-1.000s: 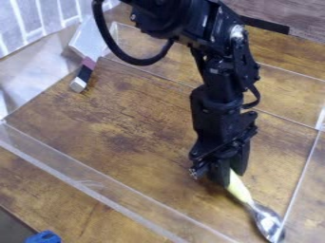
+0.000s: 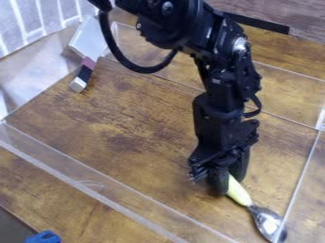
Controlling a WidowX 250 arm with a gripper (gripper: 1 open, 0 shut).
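Note:
My black gripper (image 2: 219, 173) is low over the wooden board at the right, shut on a spoon (image 2: 264, 220) with a pale yellow-green handle. The handle runs from between the fingers down to the right, where the silver head lies near the clear edge of the board. The fingertips are dark and partly hide the handle's upper end.
A white object with a dark-and-pink piece (image 2: 84, 74) lies at the upper left by a white barred panel. A blue object (image 2: 42, 236) sits at the bottom left corner. The middle and left of the wooden surface (image 2: 108, 123) are clear, bordered by clear strips.
The gripper and arm have shifted very slightly downward since a second ago; the spoon stays at nearly the same place.

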